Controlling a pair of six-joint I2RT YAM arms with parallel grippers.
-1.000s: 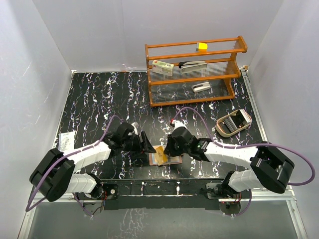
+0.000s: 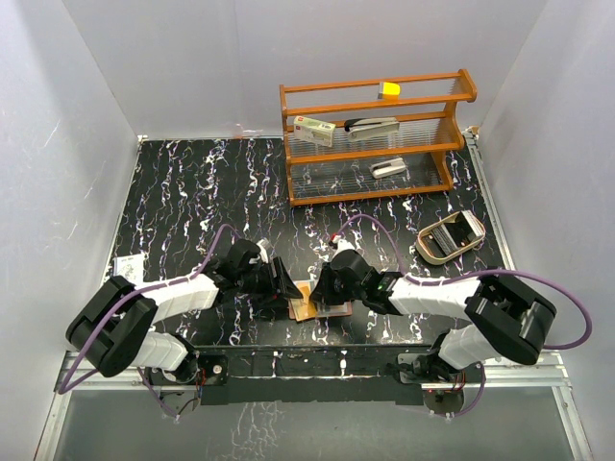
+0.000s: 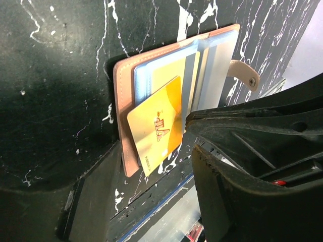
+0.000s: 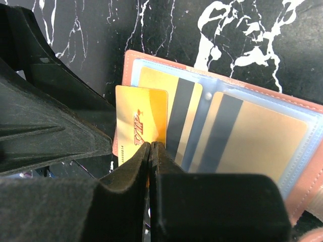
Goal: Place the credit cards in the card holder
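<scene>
The card holder (image 4: pixel 237 80), pinkish-tan with clear blue-edged pockets, lies open on the dark marbled table between both arms. Over its left pocket rests a yellow VIP card (image 3: pixel 156 126), slightly askew, covering part of a card with a dark stripe (image 4: pixel 184 103). Across the holder's left end my left gripper stands open, its fingers (image 3: pixel 219 196) apart near the VIP card's lower end. My right gripper is shut, fingertips against the VIP card's edge. Whether the card's edge is pinched between them cannot be made out.
A wooden rack (image 2: pixel 370 197) with boxes and a stapler stands at the back. At the right is an oval tan basket (image 2: pixel 432 257) holding dark items. A white card-like item (image 2: pixel 129 269) lies far left. The table's back left is clear.
My right gripper has shifted left and slightly toward the front, and the yellow card has moved left over the holder. The left gripper has moved only slightly.
</scene>
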